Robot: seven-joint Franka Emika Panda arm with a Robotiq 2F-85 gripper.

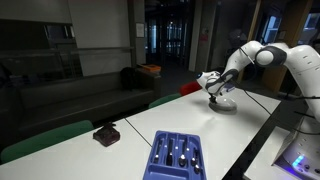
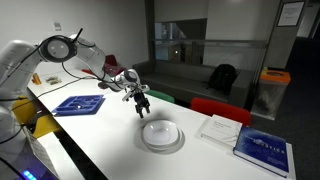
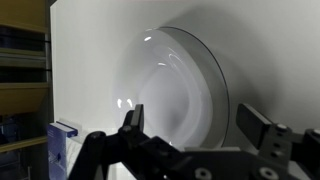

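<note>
A white round bowl (image 2: 160, 133) rests on a wider pale plate (image 2: 153, 149) on the white table. Seen from above in the wrist view, the bowl (image 3: 175, 88) fills the middle, and its inside looks empty. My gripper (image 2: 139, 108) hangs over the table beside the bowl. It stands open, its two dark fingers (image 3: 254, 126) apart in the wrist view, with nothing held between them. In exterior view 1 the gripper (image 1: 213, 103) partly covers the plate (image 1: 228, 105).
A blue tray (image 1: 152, 160) of utensils lies at the table's near edge. A dark pouch (image 1: 106, 135) sits farther left. Books (image 2: 255, 150) lie beyond the plate, with red (image 2: 221, 109) and green chairs along the table's far side. Much of the table is bare.
</note>
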